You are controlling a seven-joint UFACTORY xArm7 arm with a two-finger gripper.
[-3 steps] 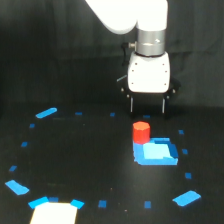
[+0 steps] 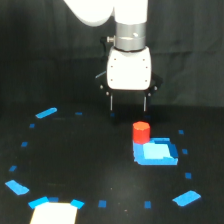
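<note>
My gripper (image 2: pixel 128 103) hangs in the upper middle of the camera view, its two thin dark fingers apart and nothing visible between them. Below it and slightly to the right is a red block (image 2: pixel 141 132) with a many-sided outline. This block overlaps the back left corner of a small blue tray (image 2: pixel 171 159); whether it rests inside or against the rim I cannot tell. A pale blue piece (image 2: pixel 156 151) shows within the tray. Clear space separates the fingers from the red block.
Flat blue strips mark the dark table: one (image 2: pixel 46 113) far left, another (image 2: pixel 17 187) near left, a third (image 2: pixel 186 198) near right. Small blue squares are scattered around. A cream-coloured object (image 2: pixel 54 213) is cut off by the bottom edge. Much of the table's middle is bare.
The arm and gripper have shifted left in the view, at nearly the same height, with the fingers still apart. The red block and blue tray have stayed in place.
</note>
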